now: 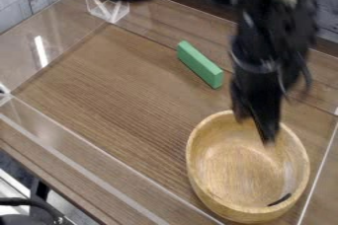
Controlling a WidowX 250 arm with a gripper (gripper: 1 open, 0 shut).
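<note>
My black gripper reaches down from the top over the upper rim of a round wooden bowl at the lower right; it is blurred, and its fingertips are unclear. A green block lies apart on the wooden table, left of the gripper. A small dark thin item lies inside the bowl at its lower right.
A clear plastic piece stands at the back left. The left and middle of the table are otherwise clear. A wall runs behind the table.
</note>
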